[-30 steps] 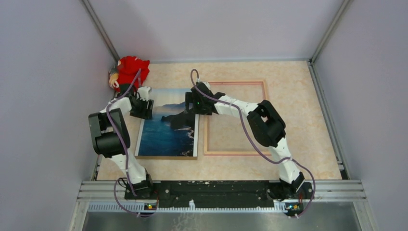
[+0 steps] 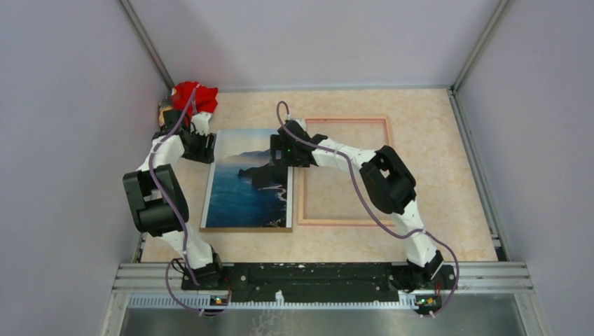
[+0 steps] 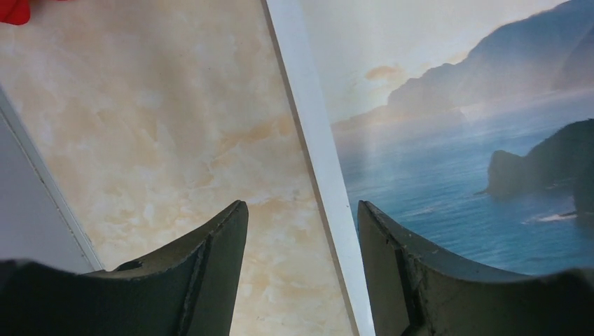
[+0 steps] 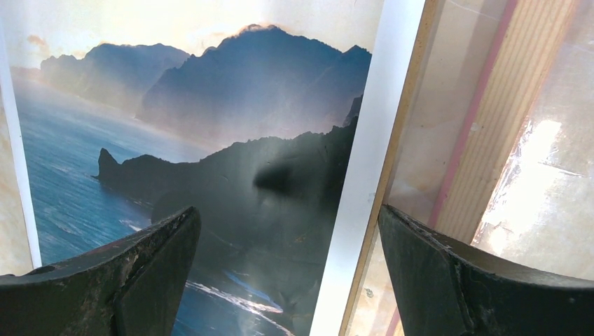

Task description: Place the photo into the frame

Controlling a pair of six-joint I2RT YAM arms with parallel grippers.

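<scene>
The photo, a seascape with dark cliffs and white borders on a board, lies left of the empty wooden frame. My left gripper is at the photo's upper left edge; in the left wrist view its fingers are apart, with the white border just beyond their gap. My right gripper is open over the photo's right edge; in the right wrist view one finger is at the board's edge beside the frame's strip, the other over the dark cliffs.
A red cloth bundle lies in the back left corner beside the wall. Bare tabletop is free right of the frame and along the front edge.
My left gripper has moved left, off the photo toward its edge. The photo has shifted slightly right, toward the frame's side. The right arm is nearly still.
</scene>
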